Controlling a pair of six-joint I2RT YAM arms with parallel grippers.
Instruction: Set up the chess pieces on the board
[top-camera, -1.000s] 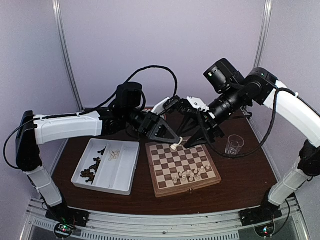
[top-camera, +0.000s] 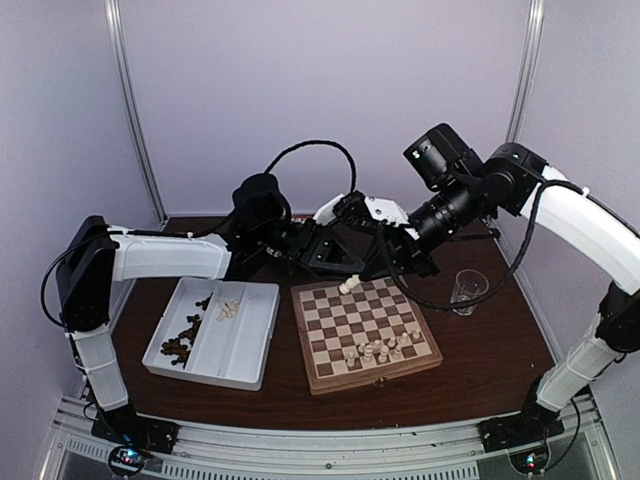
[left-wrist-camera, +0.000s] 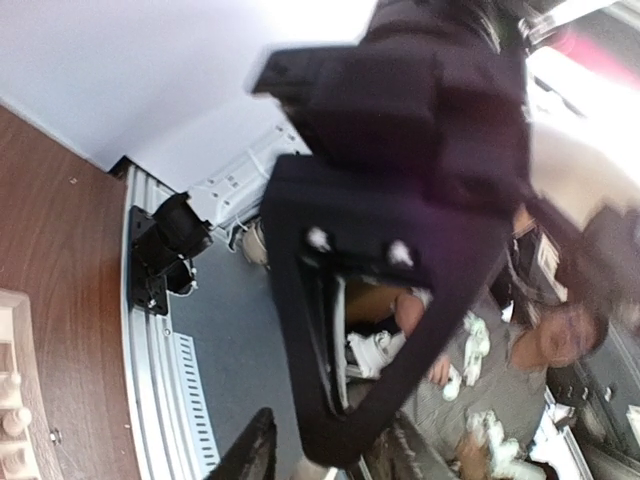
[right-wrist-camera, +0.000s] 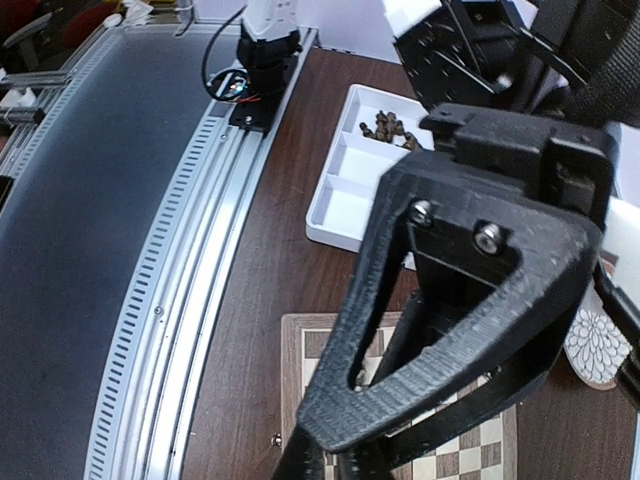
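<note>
Over the far side of the board, a pale chess piece (top-camera: 349, 285) hangs tilted just below the meeting tips of my two grippers. My left gripper (top-camera: 358, 268) comes in from the left and my right gripper (top-camera: 368, 274) from the right. In the left wrist view, the left fingertips (left-wrist-camera: 255, 445) stand apart, with a sliver of the pale piece (left-wrist-camera: 314, 468) low between them. The right fingertips (right-wrist-camera: 300, 458) are close together at the bottom of the right wrist view; whether they grip the piece is hidden. The chessboard (top-camera: 325, 325) bears several pale pieces (top-camera: 369, 352) near its front edge.
A white divided tray (top-camera: 240, 345) stands left of the board, holding dark pieces (top-camera: 180, 345) and several pale ones (top-camera: 228, 309). A clear glass (top-camera: 468, 290) stands to the right. Both arms crowd together above the board's back edge. The front table strip is clear.
The right gripper has come leftward to the left gripper's tips and the piece. The left arm has shifted slightly right. The piece's tilt has changed. Pieces on the board have not moved.
</note>
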